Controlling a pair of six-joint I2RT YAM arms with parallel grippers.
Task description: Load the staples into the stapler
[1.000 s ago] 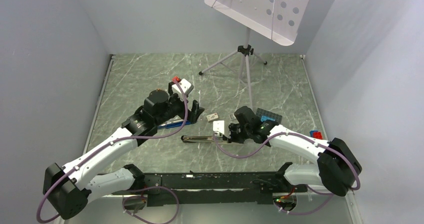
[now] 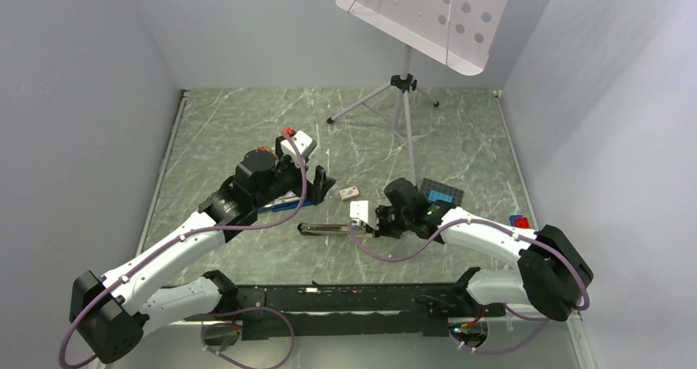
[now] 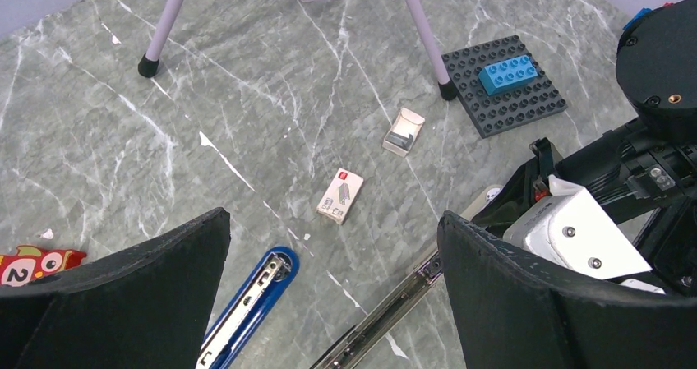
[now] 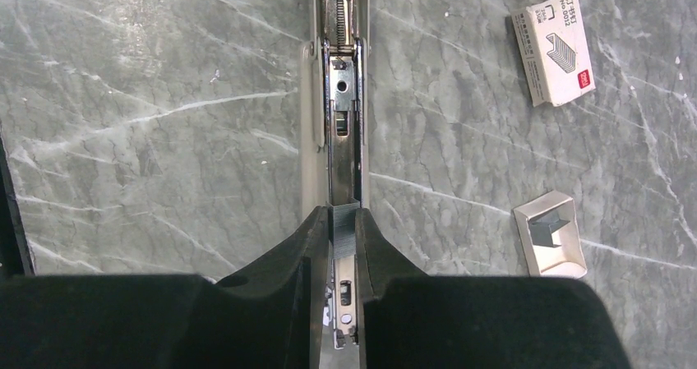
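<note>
The stapler base (image 4: 343, 165) lies opened out on the marble table, its channel running lengthwise in the right wrist view. A grey strip of staples (image 4: 343, 231) is pinched between the fingertips of my right gripper, which is shut on it, right over the channel. Whether the strip rests fully down inside the channel I cannot tell. My left gripper is wide open above the table, nothing between its fingers. Beneath it show the blue stapler top (image 3: 250, 307) and, on the right, part of the metal channel (image 3: 386, 311).
A closed staple box (image 4: 556, 50) and its open tray (image 4: 552, 236), holding a dark staple piece, lie beside the stapler. A dark baseplate with a blue brick (image 3: 508, 75) and the stand's legs (image 3: 168, 20) stand farther back. A red toy box (image 3: 37, 264) is far left.
My right gripper has lowered very slightly toward the stapler. The left arm has shifted only a touch; the stapler and boxes look unmoved.
</note>
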